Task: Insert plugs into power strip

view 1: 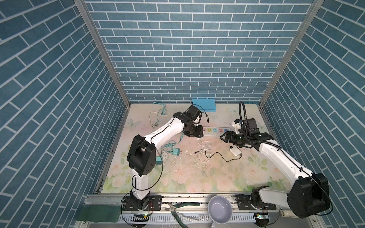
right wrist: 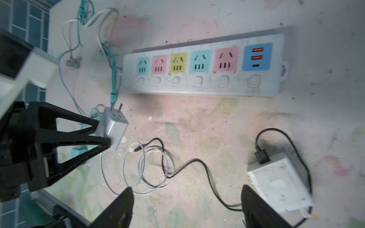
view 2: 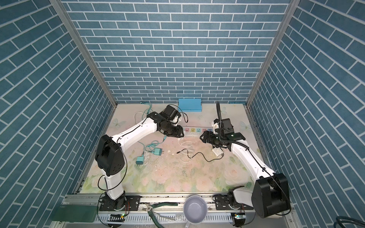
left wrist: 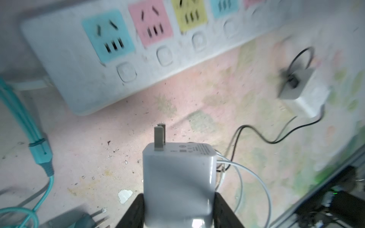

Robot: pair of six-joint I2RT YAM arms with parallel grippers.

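Observation:
My left gripper is shut on a white charger point(left wrist: 178, 171), its prongs pointing toward the power strip point(right wrist: 178, 83), which has several coloured sockets and a blue USB panel. In the left wrist view the strip lies beyond the charger, apart from it. A thin white cable trails from the charger in loose loops. My right gripper stands open above the table beside a second, white adapter point(right wrist: 279, 182) with a black cable plugged in; nothing shows between its fingers.
Teal chargers point(view 1: 175, 151) and tangled cables lie on the left of the table point(view 1: 178, 178). A blue box point(view 1: 203, 104) stands against the back wall. The table's front middle is fairly clear apart from cables.

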